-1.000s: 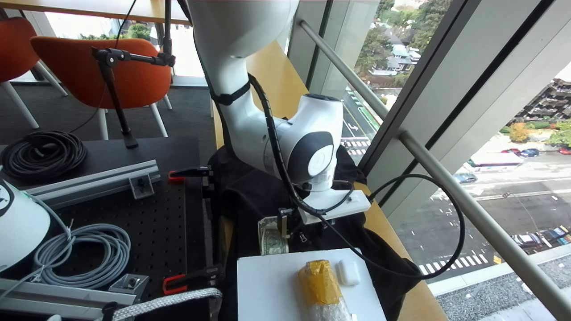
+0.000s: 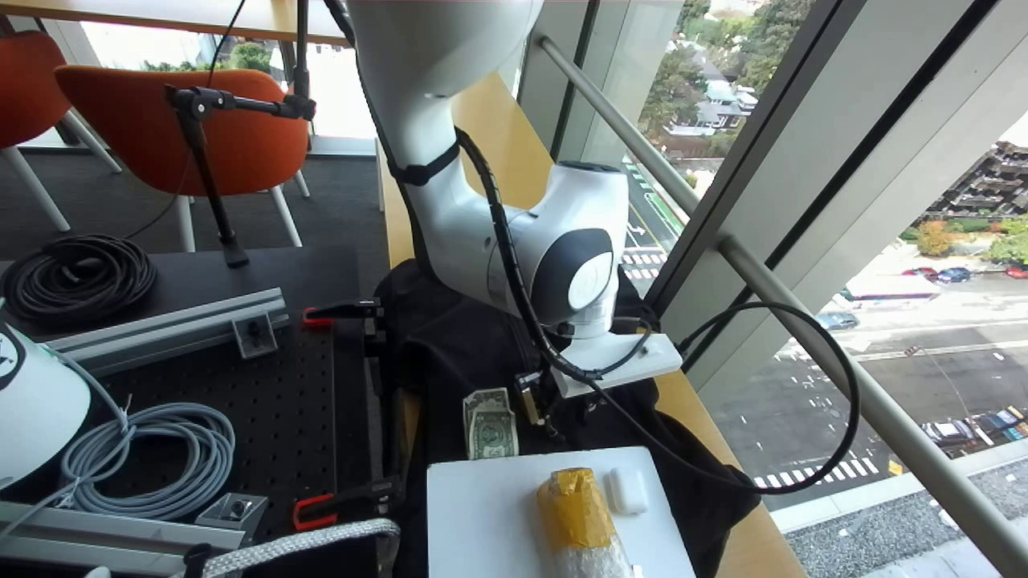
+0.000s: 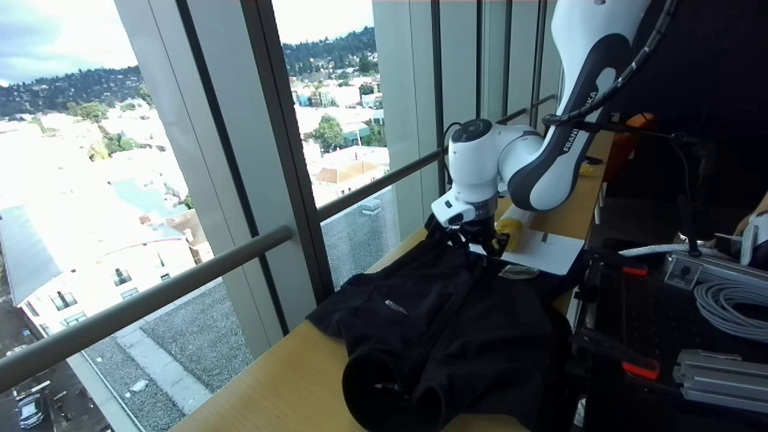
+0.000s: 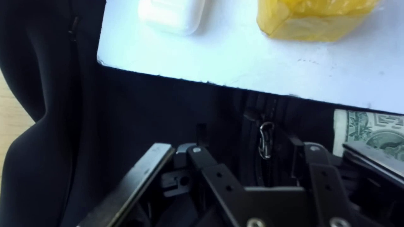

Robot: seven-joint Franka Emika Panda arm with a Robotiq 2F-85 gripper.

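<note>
A black jacket (image 3: 403, 317) is spread over the wooden ledge, its front zipper running along the middle. In the wrist view, a small metal zipper pull (image 4: 266, 140) lies on the dark cloth. My gripper is low over the jacket, its fingers apart on either side of the zipper pull in that view. Nothing is visibly clasped between them. Whether the fingertips touch the cloth cannot be made out. Exterior view 2 shows the gripper (image 3: 486, 243) near the jacket's far end, close to the white board.
Beside the gripper lies a white board (image 2: 491, 520) carrying a yellow-wrapped package (image 2: 576, 506) and a small white case (image 2: 628, 490). A dollar bill (image 2: 492, 427) rests on the cloth against the board's edge. A window railing (image 2: 617, 125) borders the ledge.
My gripper has shifted a little toward the window, rightward in exterior view 1, leaving more of the dollar bill exposed. The board and its objects have stayed put.
</note>
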